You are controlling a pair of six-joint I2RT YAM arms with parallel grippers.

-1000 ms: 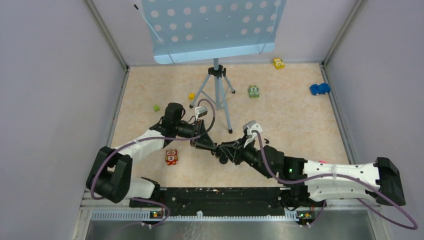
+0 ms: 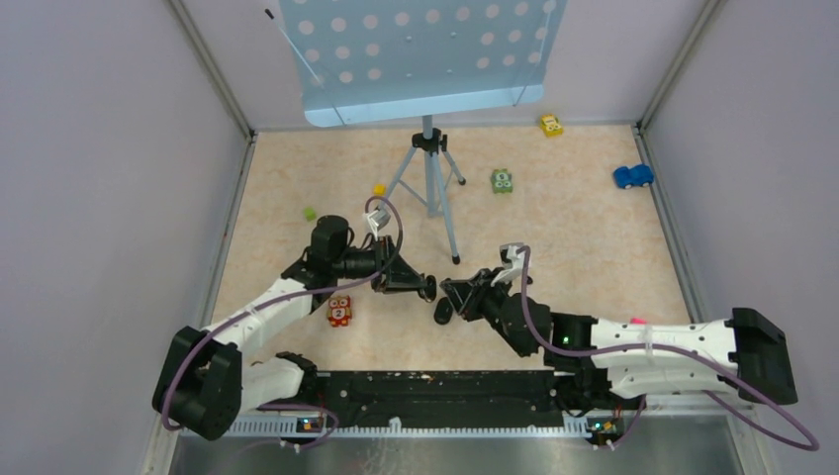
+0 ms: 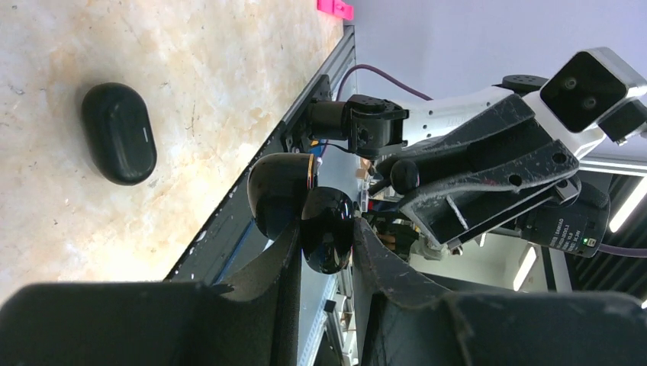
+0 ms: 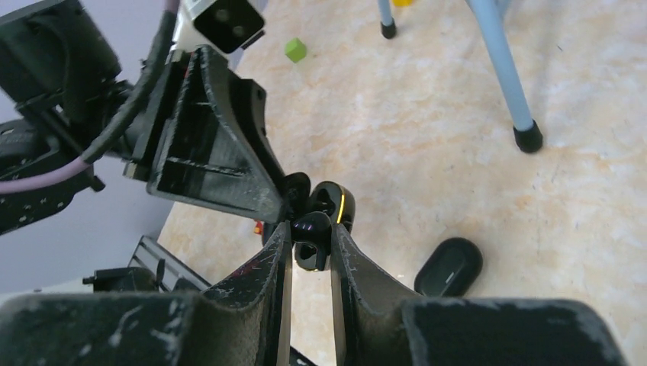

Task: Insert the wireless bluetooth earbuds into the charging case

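In the left wrist view my left gripper is shut on a glossy black case (image 3: pixel 281 191) with a thin gold edge, which appears to stand open. My right gripper is shut on a small shiny black earbud (image 4: pixel 311 226). Behind that earbud, in the right wrist view, the case (image 4: pixel 345 204) shows its gold rim and dark inside. From above, a narrow gap parts the two grippers' tips over the table. Whether any earbud sits inside the case cannot be told.
On the table beneath the grippers lies a matte black rounded case (image 3: pixel 118 133). A small blue toy car rests to the right. The tripod (image 2: pixel 428 178) stands behind; a red owl toy (image 2: pixel 339 311) lies beside the left arm. The right half of the table is largely free.
My left gripper's wrist has shifted left. The right gripper has drawn back to the right, and a gap now shows between tips that were close together before.
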